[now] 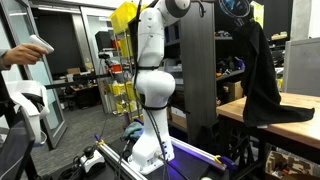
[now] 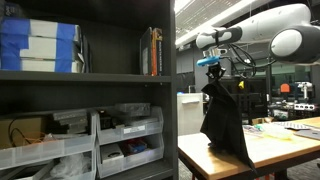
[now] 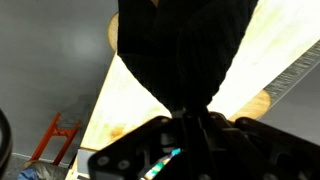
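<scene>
A black cloth (image 1: 262, 80) hangs in a long drape above and against the wooden table (image 1: 295, 130), its lower part spread at the tabletop. In the second exterior view my gripper (image 2: 213, 74) is shut on the top of the cloth (image 2: 226, 120), well above the table surface. The wrist view has the dark cloth (image 3: 165, 55) running away from my gripper, over the pale wood. The fingertips are too dark there to separate clearly from the fabric.
Dark shelving with white bins (image 2: 130, 145) stands left of the table in the second exterior view. A red stool-like frame (image 3: 55, 138) shows near the table in the wrist view. At the left of the first exterior view, a person's hand (image 1: 25, 55) holds a white device.
</scene>
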